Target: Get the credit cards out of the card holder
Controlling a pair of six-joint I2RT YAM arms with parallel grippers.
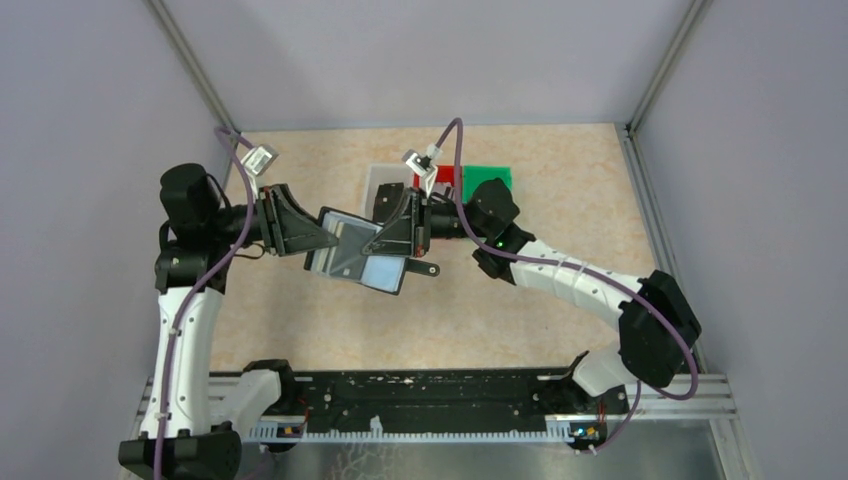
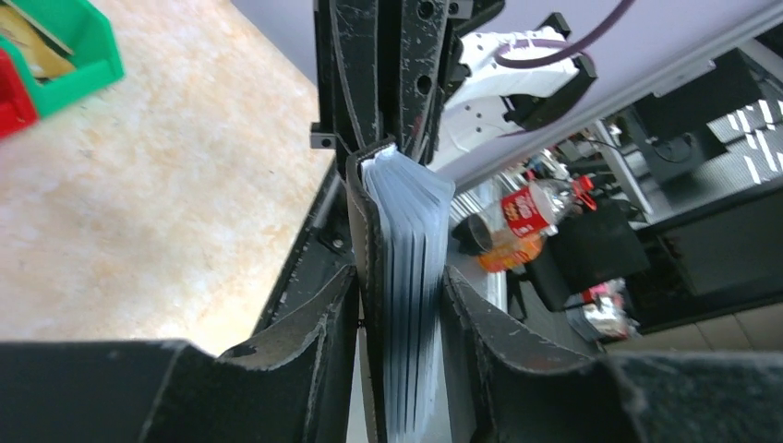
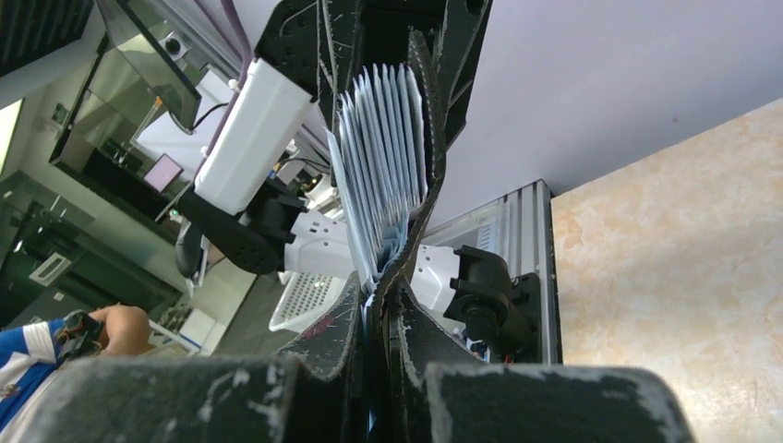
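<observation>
The open card holder (image 1: 350,250), dark cover with a fan of clear sleeves (image 2: 406,231), is held in the air between the two grippers. My right gripper (image 1: 375,245) is shut on its spine end; in the right wrist view the sleeves (image 3: 379,157) fan upward from those fingers. My left gripper (image 1: 325,238) is at the holder's other end with its fingertips (image 2: 462,314) either side of it, apparently open; whether they touch it is unclear. Cards inside the sleeves cannot be told apart clearly.
White, red and green trays (image 1: 486,178) stand at the back centre, partly behind the right arm, the white one holding a dark item (image 1: 388,200). The front and sides of the tabletop (image 1: 450,320) are clear.
</observation>
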